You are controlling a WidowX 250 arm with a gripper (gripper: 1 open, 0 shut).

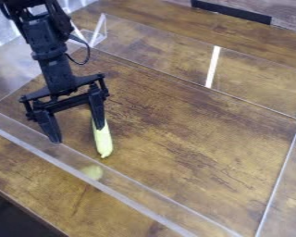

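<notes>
A pale yellow-green elongated object (pixel 104 141) lies on the wooden board toward the left front of the clear-walled enclosure. My black gripper (pixel 75 124) is lowered over its upper end, open, with one finger at that end and the other well off to the left; the grey tip seen there is now mostly hidden behind the gripper. Whether the fingers touch the object I cannot tell.
Clear plastic walls (pixel 214 67) with white tape at their joints surround the work area. The middle and right of the wooden floor (pixel 200 148) are clear. A dark edge shows beyond the table at the lower left.
</notes>
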